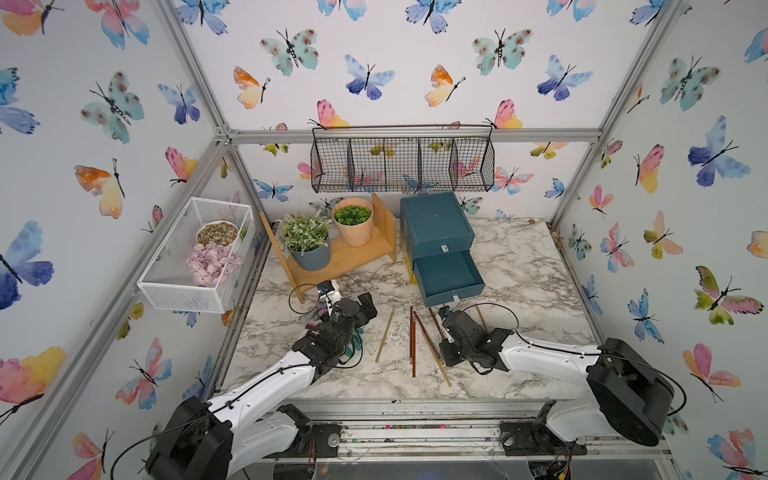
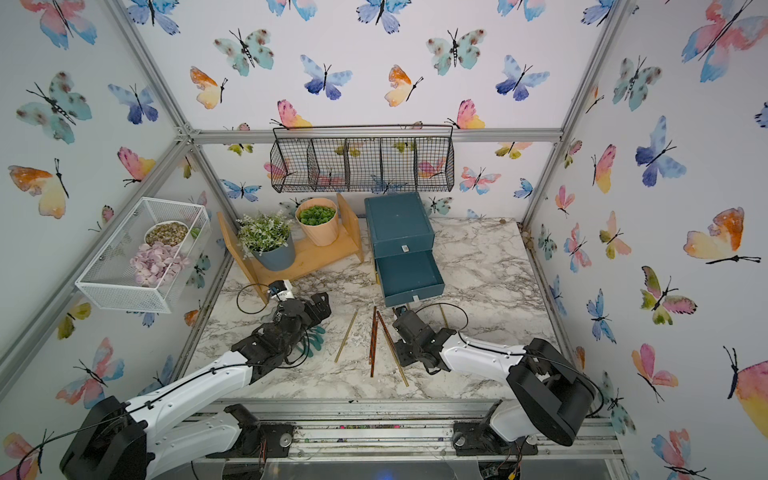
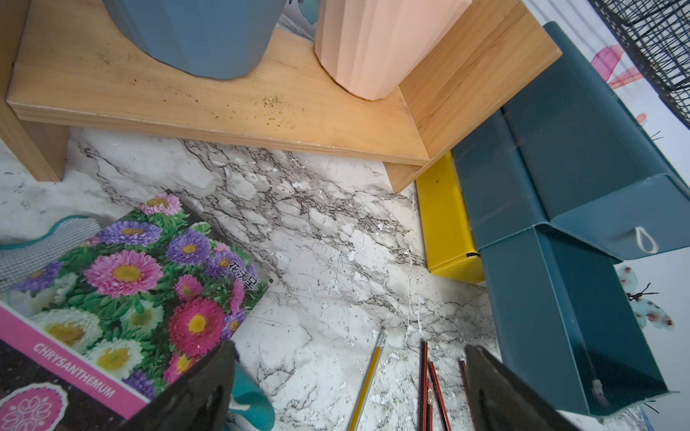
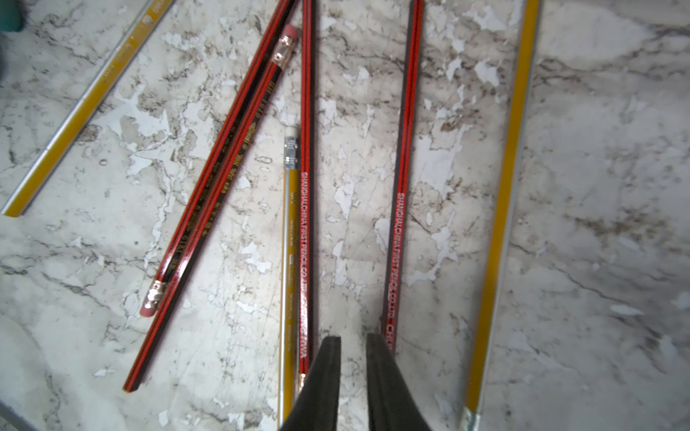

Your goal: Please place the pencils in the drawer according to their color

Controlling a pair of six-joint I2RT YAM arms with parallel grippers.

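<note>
Red-black pencils (image 4: 402,179) and yellow pencils (image 4: 503,215) lie loose on the marble table in front of a teal drawer unit (image 1: 437,224), whose lower drawer (image 1: 446,276) is pulled out and looks empty. My right gripper is over the pencils, its fingertips a little apart, with nothing seen held. My left gripper stands open at the left, beside a flowered packet (image 3: 129,287) and a teal and grey glove (image 3: 248,402).
A wooden shelf (image 3: 215,122) with two potted plants stands at the back left, a yellow box (image 3: 445,215) beside the drawers. A wire basket (image 1: 402,160) hangs behind. The table right of the drawers is clear.
</note>
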